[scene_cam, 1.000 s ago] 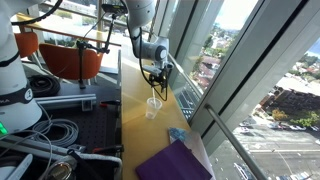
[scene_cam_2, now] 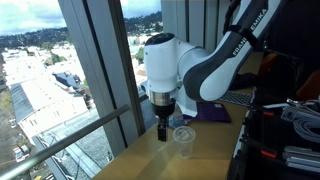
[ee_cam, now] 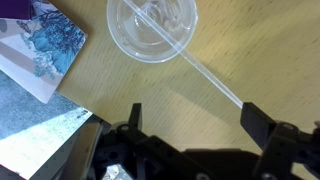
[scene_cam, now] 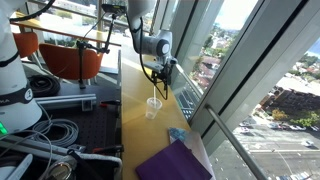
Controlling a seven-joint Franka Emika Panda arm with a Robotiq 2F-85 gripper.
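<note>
A clear plastic cup [ee_cam: 152, 28] stands on the tan tabletop, cut off by the top of the wrist view. A pale translucent straw [ee_cam: 212, 78] slants across it, its near end close to the right-hand fingertip. My gripper is open, its black fingers wide apart with only bare tabletop between them. In exterior view 1 the cup [scene_cam: 153, 107] is in front of and below my gripper [scene_cam: 159, 78]. Exterior view 2 has the cup [scene_cam_2: 184, 140] to the right of my gripper [scene_cam_2: 161, 130]; the straw is hard to make out there.
Nearer than the cup in exterior view 1 lie a dark purple folder [scene_cam: 172, 163] and a blue patterned piece [scene_cam: 178, 134]. A window [scene_cam: 240, 70] runs along one table side. Black equipment and cables [scene_cam: 60, 130] fill the other. Bare tabletop surrounds the cup.
The arm has shifted slightly and changed its pose, with my gripper still near the cup. The cup and the folder appear unmoved.
</note>
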